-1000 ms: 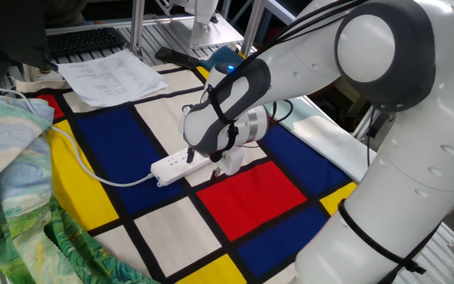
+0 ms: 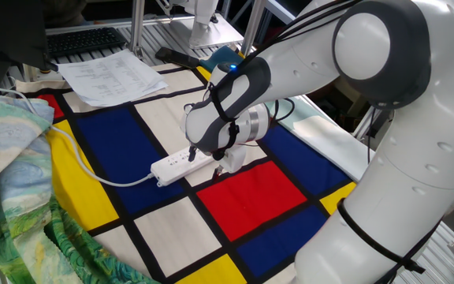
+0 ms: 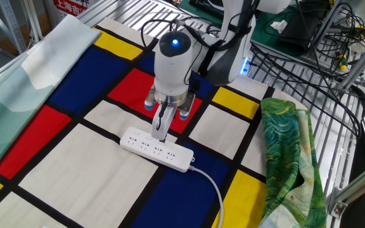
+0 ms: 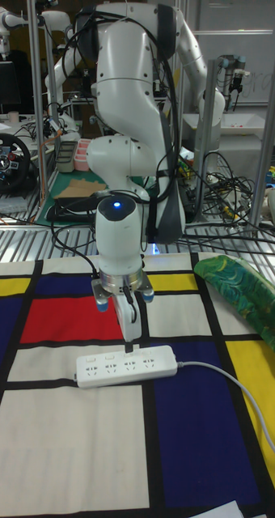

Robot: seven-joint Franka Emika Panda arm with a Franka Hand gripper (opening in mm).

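A white power strip (image 3: 156, 149) lies flat on the colour-block cloth, its sockets facing up and its cable leaving one end. My gripper (image 3: 160, 139) points down at the strip's long edge on the robot's side, close above it or touching; which of the two I cannot tell. In exterior view 3 the gripper (image 4: 129, 341) comes down behind the middle of the strip (image 4: 127, 366). Its fingers appear edge-on there, so the gap between them is hidden. From exterior view 1, the wrist covers part of the strip (image 2: 178, 167).
A green painted cloth (image 3: 286, 158) lies bunched on the cable's side. Pale folded fabric (image 3: 40, 82) runs along the opposite edge. Paper sheets (image 2: 110, 77) and a keyboard (image 2: 87, 41) are at the far side in exterior view 1. The cloth around the strip is mostly clear.
The wrist and gripper have shifted very slightly beside the power strip over the last second. The strip and its cable look unmoved.
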